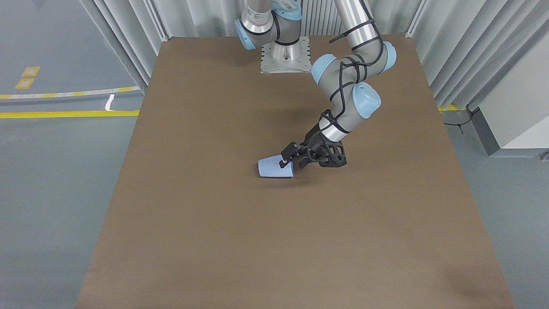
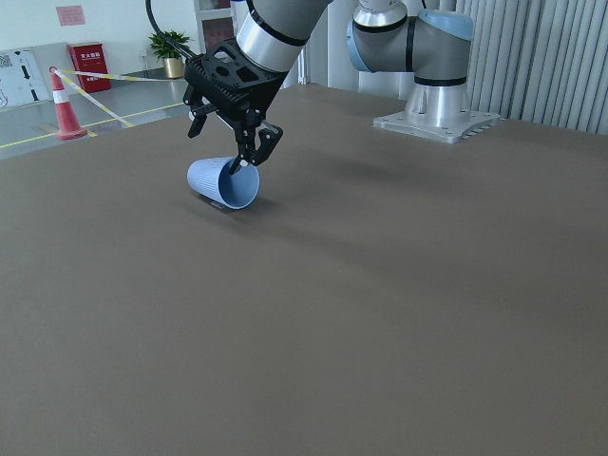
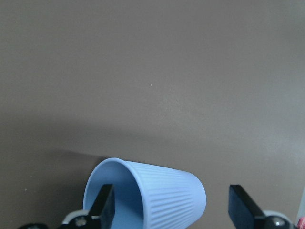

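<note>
A light blue ribbed cup (image 1: 272, 167) lies on its side on the brown table (image 1: 221, 226); in the left view its mouth faces toward the right. My gripper (image 1: 292, 162) is low over the cup's right part, tilted. In the left view the open gripper (image 2: 228, 142) hangs just above the cup (image 2: 206, 180). In the wrist view the cup (image 3: 169, 200) lies at the bottom, between and beyond the two separated fingertips; I cannot tell whether either touches it.
The robot's base (image 1: 285, 59) stands at the back of the table. The rest of the tabletop is bare, with broad free room in front and to both sides of the cup.
</note>
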